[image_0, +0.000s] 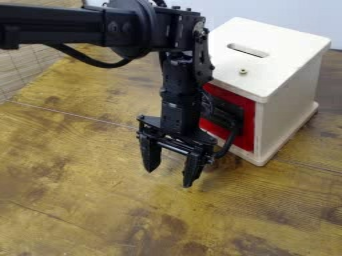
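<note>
My black gripper (170, 166) hangs low over the wooden floor board, its two fingers pointing down and apart, with nothing visible between them. Behind it and to the right stands a white box (294, 95) with a slot and a small knob on top. Its front face is red (245, 139), with a dark part at its middle that my arm and gripper partly hide.
The wooden surface (94, 200) is clear in front and to the left of my gripper. A grid-patterned area (20, 65) lies at the far left edge, and a pale wall is at the back right.
</note>
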